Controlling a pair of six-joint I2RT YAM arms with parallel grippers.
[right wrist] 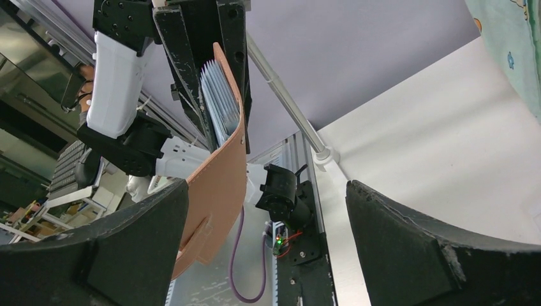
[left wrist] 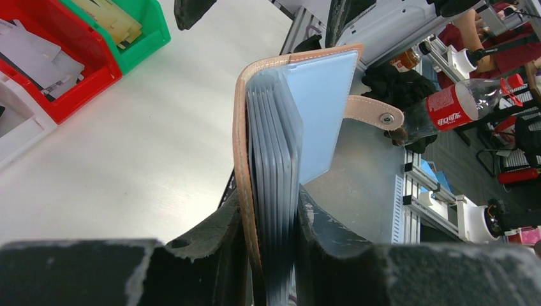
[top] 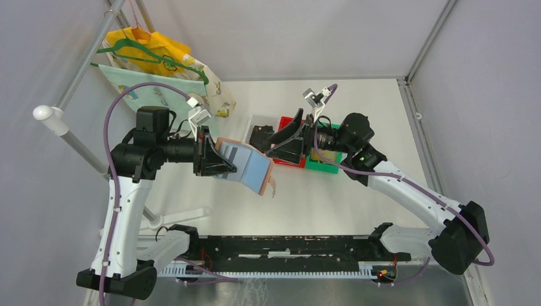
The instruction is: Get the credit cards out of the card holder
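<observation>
In mid-air at the left of the table, my left gripper (top: 224, 167) is shut on the open card holder (top: 247, 167), tan outside and light blue inside with clear sleeves. Seen from the left wrist, the sleeves (left wrist: 274, 140) stand edge-on between the fingers, and a snap strap (left wrist: 383, 117) sticks out to the right. Whether cards fill the sleeves I cannot tell. My right gripper (top: 281, 141) stands open beside the holder's free end. From the right wrist, the holder's tan cover (right wrist: 220, 185) appears at the left, partly behind one finger (right wrist: 127, 236).
Behind the holder stand a white bin with black things, a red bin (left wrist: 76, 102) with pale cards and a green bin (left wrist: 150, 38) with yellowish ones. Clothes on hangers (top: 156, 57) hang at the back left. The table's front (top: 306, 210) is clear.
</observation>
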